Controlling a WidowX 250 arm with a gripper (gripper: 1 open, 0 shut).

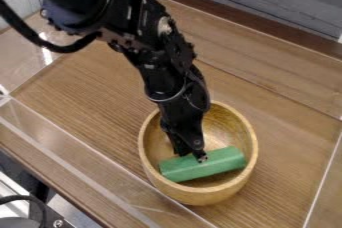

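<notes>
A round light-wooden bowl point(234, 192) sits on the wooden table at the lower middle. Inside it lies a green block point(214, 166), long and roughly horizontal, toward the front of the bowl. My black gripper point(189, 154) reaches down into the bowl, its tip at the block's upper edge near its left half. It looks shut, with nothing visible between its fingers, though the tip is dark and partly hard to make out.
The table point(281, 102) is clear to the right and back of the bowl and to the left. A pale wooden wall runs along the back. A black cable loops at the bottom left corner.
</notes>
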